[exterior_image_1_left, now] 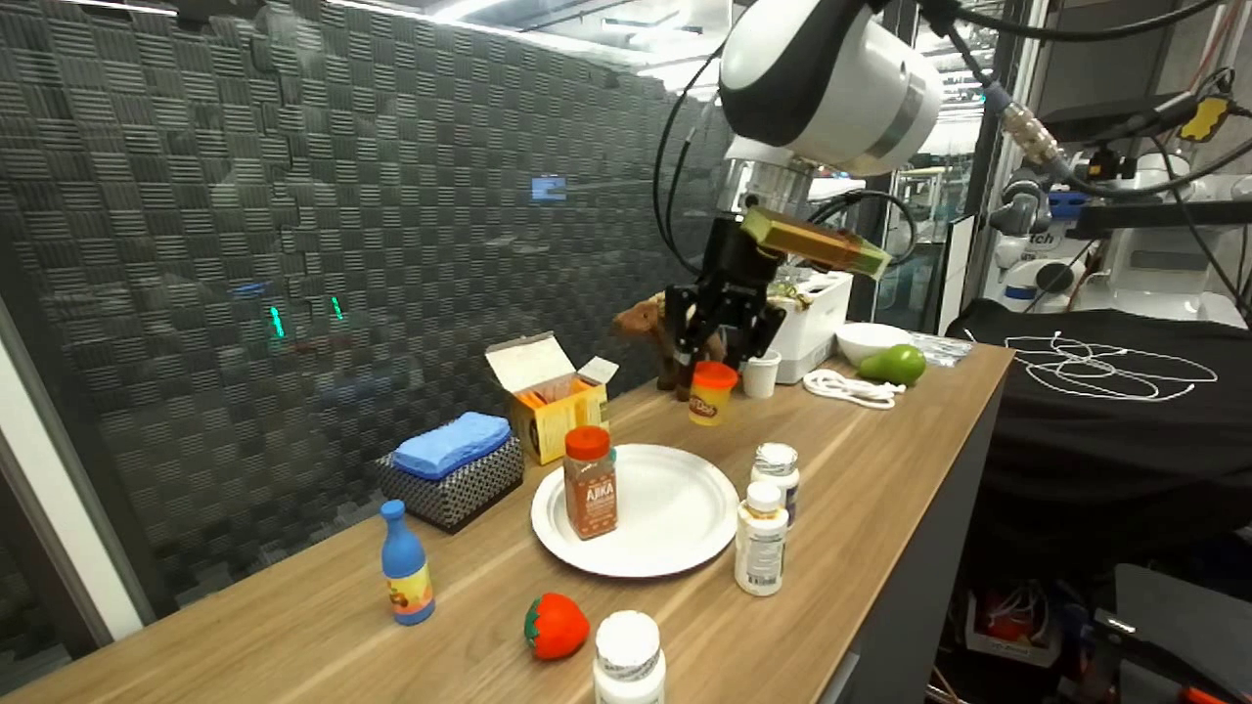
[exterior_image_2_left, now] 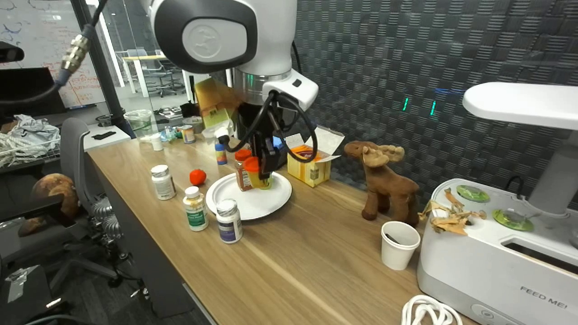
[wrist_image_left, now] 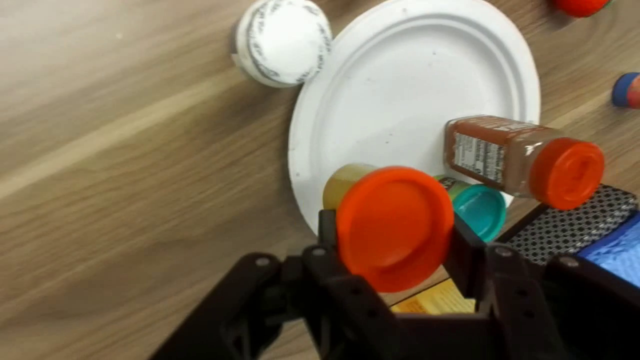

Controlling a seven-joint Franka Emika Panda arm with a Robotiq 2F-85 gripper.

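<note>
My gripper is shut on a yellow Play-Doh tub with an orange lid [wrist_image_left: 396, 222], one finger on each side of the lid. In exterior view 1 the tub [exterior_image_1_left: 710, 395] hangs upright above the table, behind the white plate [exterior_image_1_left: 671, 516]. The wrist view has it over the edge of that plate [wrist_image_left: 384, 90]. On the plate stand a red-capped spice jar [wrist_image_left: 510, 156] and a small teal-lidded tub [wrist_image_left: 480, 210], the latter mostly hidden behind the jar in exterior view 1.
White bottles [exterior_image_1_left: 760, 540] stand close beside the plate. A yellow box [exterior_image_1_left: 560, 411], a black basket with a blue cloth [exterior_image_1_left: 454, 446], a blue bottle [exterior_image_1_left: 406, 563] and a toy strawberry [exterior_image_1_left: 555, 626] surround it. A plush moose [exterior_image_2_left: 387, 181] and paper cup [exterior_image_2_left: 399, 246] are farther off.
</note>
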